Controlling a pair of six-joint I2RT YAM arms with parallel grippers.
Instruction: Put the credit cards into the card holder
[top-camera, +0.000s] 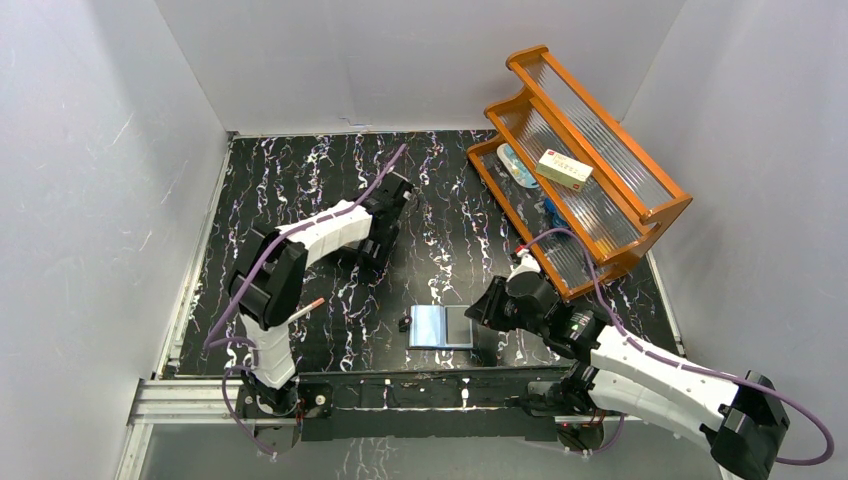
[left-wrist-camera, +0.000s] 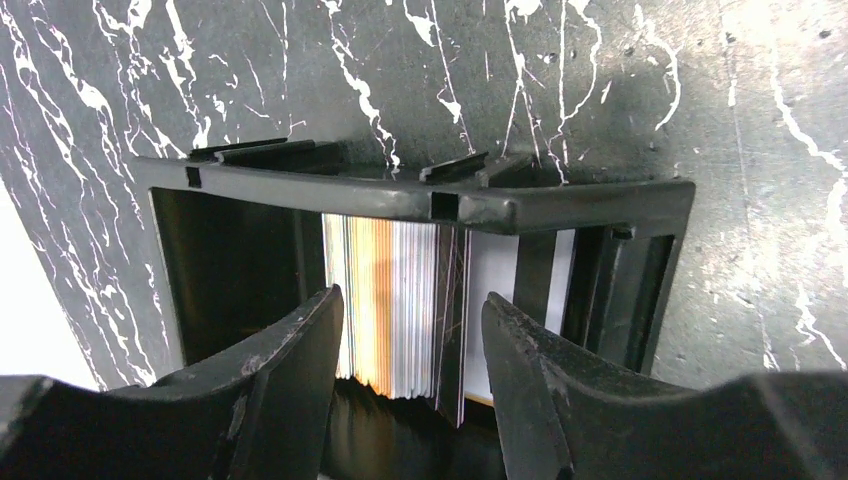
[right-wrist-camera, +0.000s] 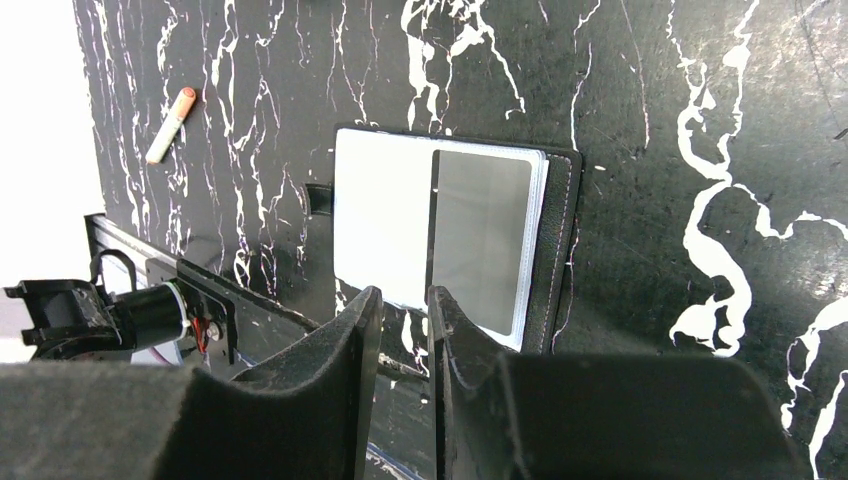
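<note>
In the left wrist view a black box (left-wrist-camera: 640, 290) holds a row of upright cards (left-wrist-camera: 385, 305), white and orange-edged, with a dark divider (left-wrist-camera: 455, 320) beside them. My left gripper is over it, open, fingertips on either side of the cards with no card clamped. An opened card holder (right-wrist-camera: 562, 250) lies flat on the table in the right wrist view, with a white left pocket (right-wrist-camera: 380, 215) and a grey right one (right-wrist-camera: 483, 235). My right gripper is slightly open above its near edge, nothing between the fingers. From the top, the left arm mostly hides the box.
A wooden rack (top-camera: 590, 170) bearing a small box (top-camera: 564, 170) stands at the back right. An orange-and-white stick (right-wrist-camera: 172, 125) lies to the left of the holder. Dark marbled table is bare between the black box and the rack.
</note>
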